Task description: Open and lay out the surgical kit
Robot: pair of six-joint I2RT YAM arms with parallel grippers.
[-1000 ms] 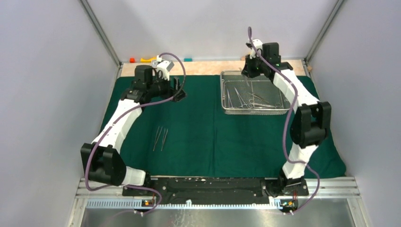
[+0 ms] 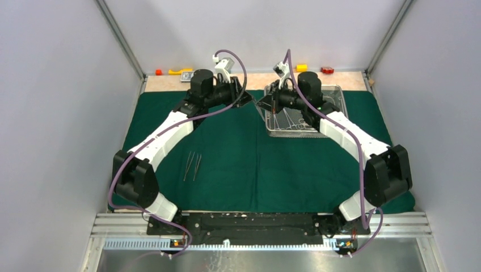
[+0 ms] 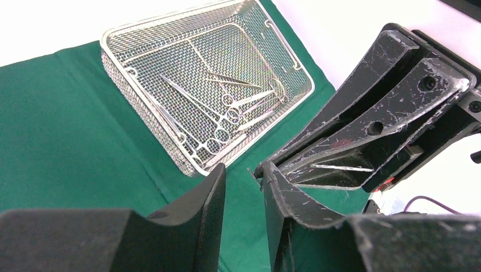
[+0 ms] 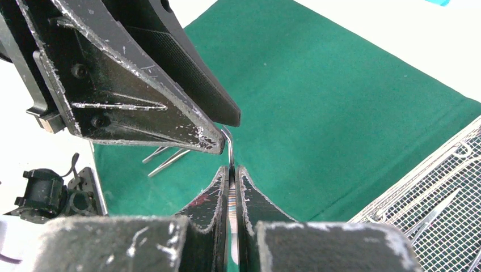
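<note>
My right gripper is shut on slim silver tweezers (image 4: 230,150), whose bent tip points out past its fingers. The flat handle end shows below, between those fingers. My left gripper faces it with a narrow gap between its fingers and is open. In the right wrist view the tweezers' tip is at the left gripper's fingertips, close to one of them; contact cannot be told. A wire mesh tray (image 3: 139,93) holds scissors (image 3: 198,105) and several other instruments. Two tweezers (image 2: 189,166) (image 2: 197,167) lie on the green cloth at the left.
Green cloth (image 2: 227,170) covers the table, with its front middle and right side bare. Partly under the right arm, the tray stands at the back right. Along the back ledge sit a yellow block (image 2: 301,68), a red object (image 2: 327,70) and a yellow tool (image 2: 180,71).
The right arm has swung left from over the tray, carrying the tweezers. My left gripper has moved right to meet it.
</note>
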